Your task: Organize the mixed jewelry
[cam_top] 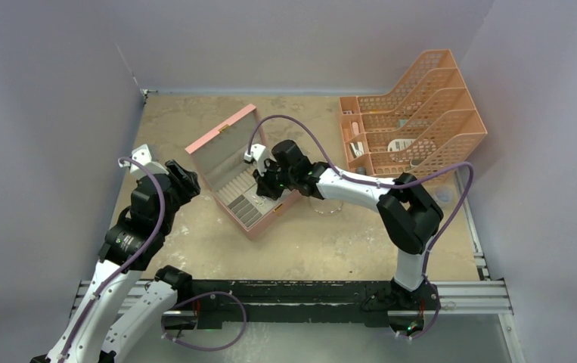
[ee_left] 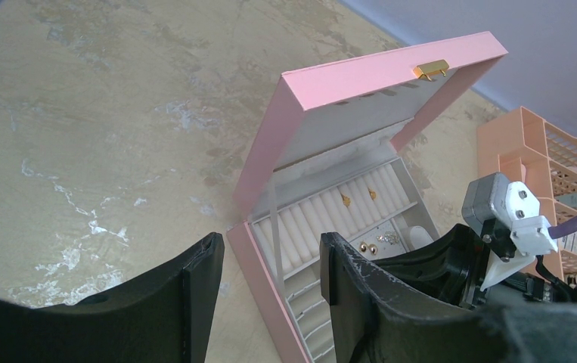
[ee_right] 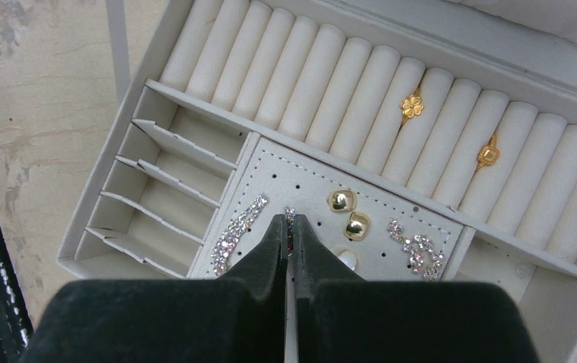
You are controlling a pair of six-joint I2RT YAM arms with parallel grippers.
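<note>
An open pink jewelry box (ee_left: 264,286) holds ring rolls (ee_right: 308,76) with two gold rings (ee_right: 412,106), empty slots at the left, and a pad with two gold studs (ee_right: 357,226) and sparkly pieces (ee_right: 238,233). My right gripper is shut low over the pad, its tips at a small sparkly piece; whether anything is pinched cannot be told. My left gripper is open, left of the box and above it, with nothing held.
An orange organizer (cam_top: 425,136) with small items stands at the back right. A thin chain lies right of the box. The table's front and left are clear.
</note>
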